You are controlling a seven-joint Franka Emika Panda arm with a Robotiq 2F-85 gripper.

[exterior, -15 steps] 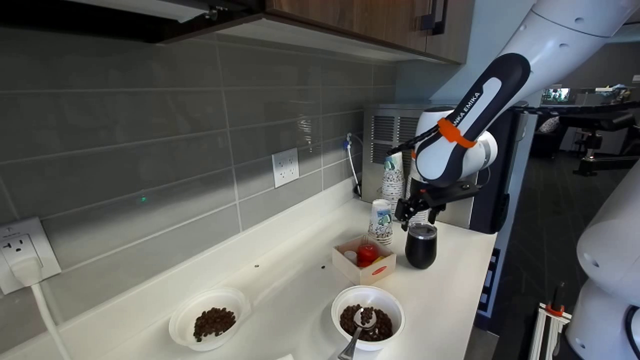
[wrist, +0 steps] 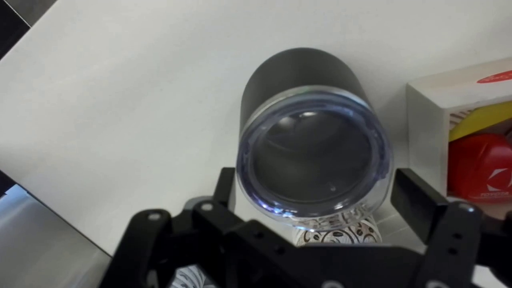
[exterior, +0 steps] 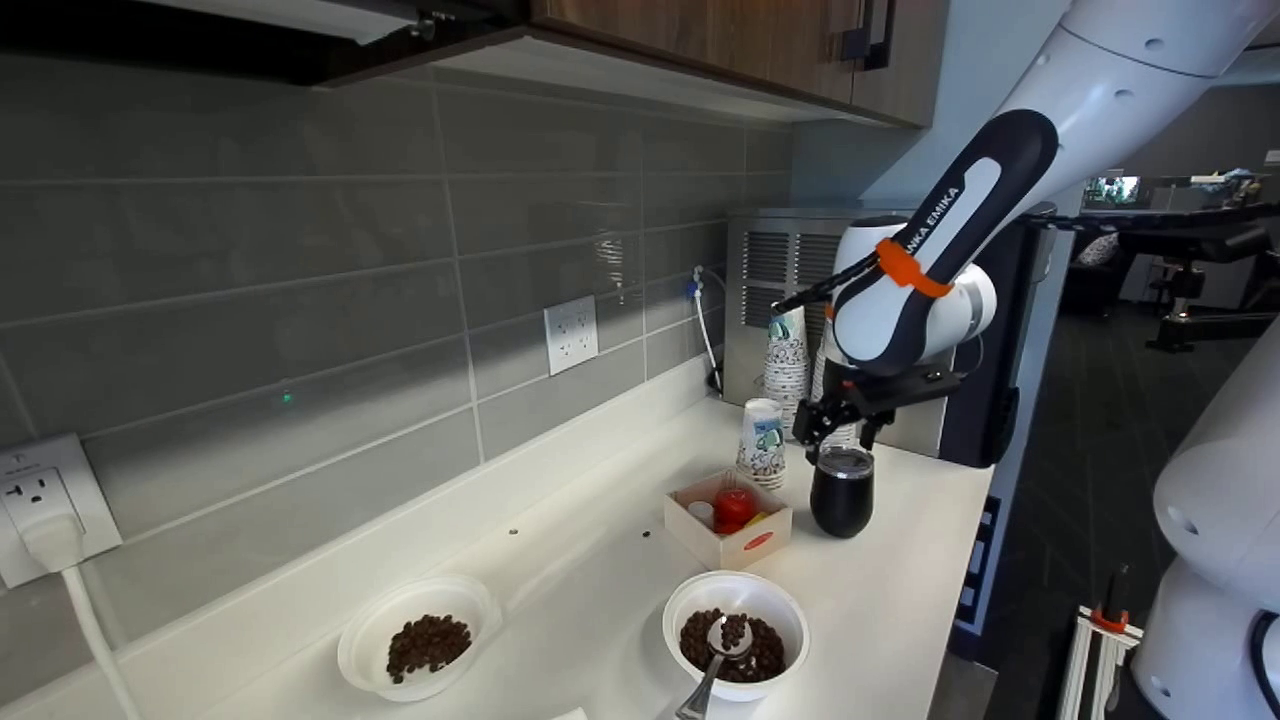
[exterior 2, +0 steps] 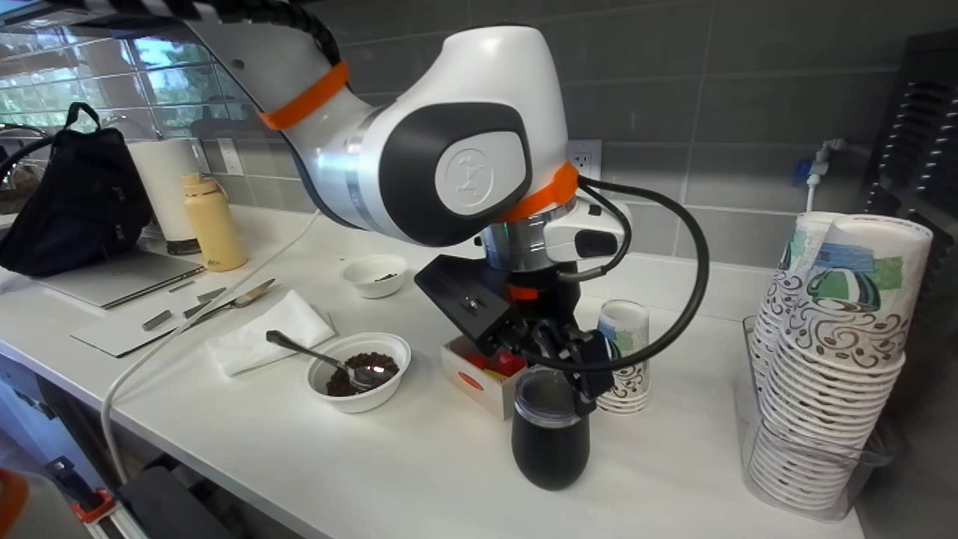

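Observation:
A black tumbler [exterior: 842, 502] with a clear lid [wrist: 314, 149] stands upright on the white counter. My gripper is open, its two fingers at either side of the lid in the wrist view, a gap showing on the left and a narrow one on the right. In exterior view 2 the gripper [exterior 2: 558, 359] is over the top of the tumbler [exterior 2: 550, 454], partly covering its lid. Whether a finger touches the lid cannot be told.
A small box [exterior: 728, 528] with red and yellow items sits close beside the tumbler. Paper cups [exterior 2: 626, 350] stand behind, and tall cup stacks [exterior 2: 817, 359] at the right. Two white bowls of dark beans [exterior: 735, 594] [exterior: 420, 600], one with a spoon, occupy the nearer counter.
My gripper is very slightly lower over the tumbler than one second ago. The tumbler, box and bowls have not moved.

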